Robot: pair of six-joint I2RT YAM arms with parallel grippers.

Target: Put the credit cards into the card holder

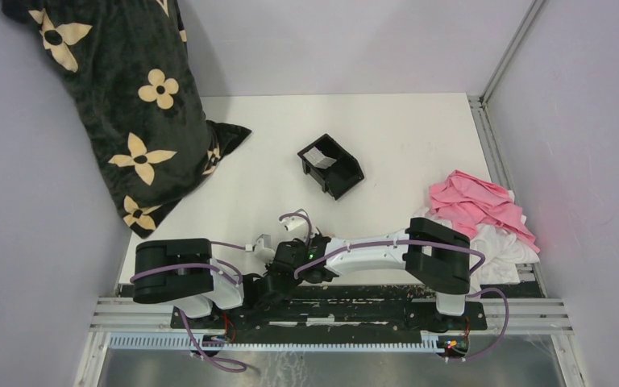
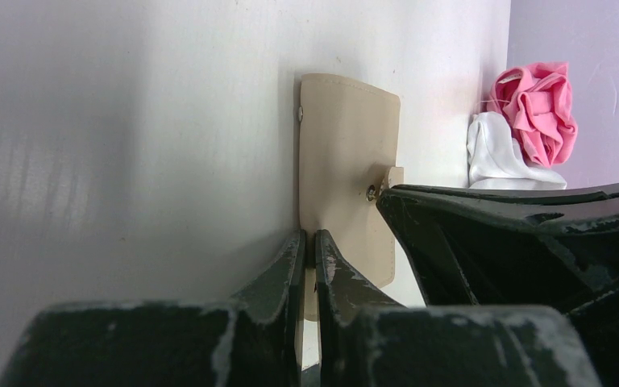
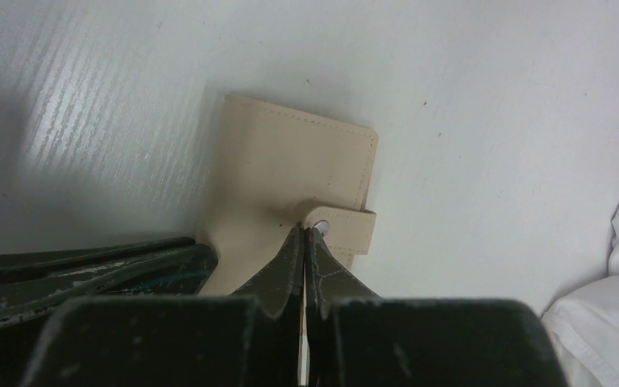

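A beige card holder (image 2: 346, 137) with a snap tab (image 3: 346, 231) lies on the white table. In the left wrist view, my left gripper is at the holder's left edge, its fingertips close together; whether it grips that edge is unclear. In the right wrist view, my right gripper is shut, its tips at the snap tab, with nothing seen held. From above, both grippers and the holder are hidden under the arms. A black box (image 1: 342, 173) with pale card-like items (image 1: 319, 158) inside stands behind them.
Pink cloth (image 1: 475, 201) and white cloth (image 1: 496, 254) are heaped at the right. A dark flowered cushion (image 1: 121, 105) covers the left. The table (image 1: 403, 145) is clear around the box.
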